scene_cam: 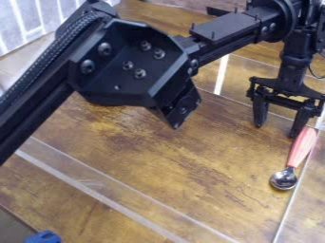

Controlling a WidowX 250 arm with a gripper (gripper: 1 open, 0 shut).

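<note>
The black gripper [282, 114] hangs low over the wooden table at the right side of the camera view, its fingers apart and open. Just below it, a utensil with a red handle [301, 148] and a round steel head [283, 178] lies on the table, pointing toward the gripper. Whether the handle's upper end touches a finger cannot be told.
The wooden table [152, 180] is largely bare, marked with pale tape lines. A blue object [42, 236] sits at the bottom left corner. The large arm crosses the upper left and hides part of the table.
</note>
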